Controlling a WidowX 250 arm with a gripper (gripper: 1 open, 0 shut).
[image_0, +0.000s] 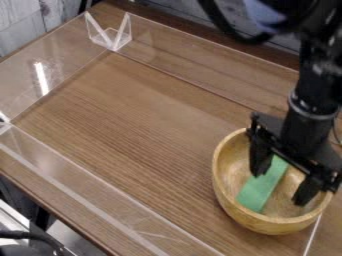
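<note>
My gripper (277, 150) is low at the right, over a round tan wooden bowl (235, 201) that holds a green rectangular object (262, 185). Its dark fingers stand open and reach down around the bowl's inside and upper part, partly covering it. Whether they touch the bowl or the green object I cannot tell.
A small white wire-like holder (110, 28) stands at the top left. The wooden table (107, 120) is clear across its middle and left. A dark edge runs along the top right behind the arm.
</note>
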